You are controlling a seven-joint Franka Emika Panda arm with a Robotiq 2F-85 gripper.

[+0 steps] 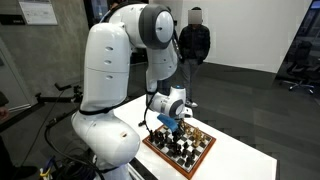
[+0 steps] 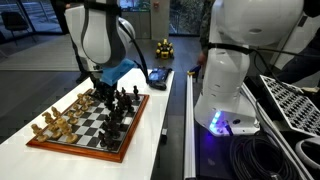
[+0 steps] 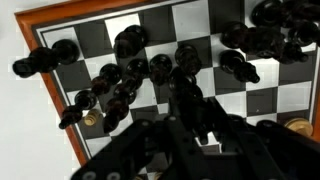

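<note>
A chessboard with a reddish-brown rim (image 2: 75, 149) lies on the white table. Dark pieces (image 2: 108, 136) stand along its near right side and light wooden pieces (image 2: 62, 126) along the other side. My gripper points down over the dark side, shut on a dark chess piece (image 3: 183, 82). In the wrist view this piece stands out between the fingers, among other dark pieces such as a pawn (image 3: 128, 41). Whether its base touches the board is hard to tell. The arm and fingers partly hide it in both exterior views.
Neighbouring dark pieces (image 3: 238, 66) stand close around the fingers. Bare table (image 1: 245, 160) extends to the right of the board. A person (image 1: 194, 40) stands behind the table. In the second exterior view, a dark device (image 2: 160, 76) lies beyond the board.
</note>
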